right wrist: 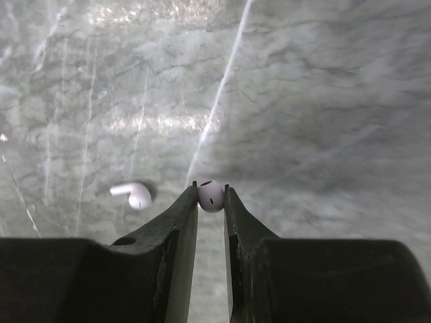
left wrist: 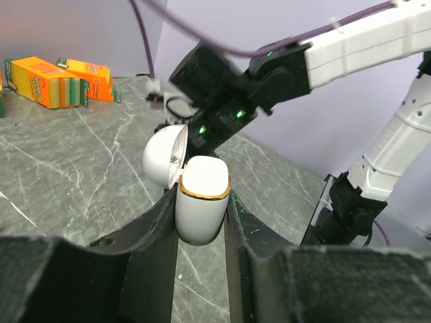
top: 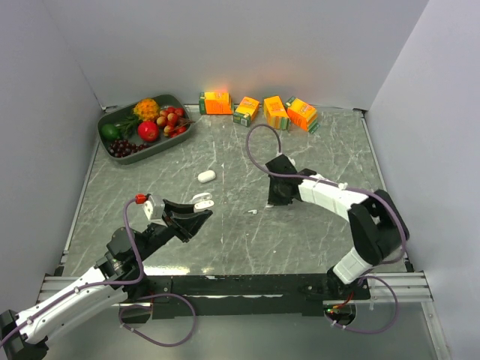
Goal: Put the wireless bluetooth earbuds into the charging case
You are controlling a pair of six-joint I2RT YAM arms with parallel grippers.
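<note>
My left gripper is shut on the white charging case (left wrist: pixel 203 176), whose lid (left wrist: pixel 160 155) stands raised; the inside of the case is hidden in the left wrist view. From above, the open case (top: pixel 203 204) hangs over the table's left half. In the right wrist view a white earbud (right wrist: pixel 211 197) is pinched at the fingertips of my right gripper, its dark slot facing the camera. A second earbud (right wrist: pixel 139 196) lies on the marble to the left of these fingers, apart from them.
A white oval object (top: pixel 206 176) rests behind the case. Farther back are a dark tray (top: pixel 142 155) of fruit and several orange boxes (top: pixel 275 113). A purple cable (top: pixel 250 142) loops over the right arm. Open marble lies between the two grippers.
</note>
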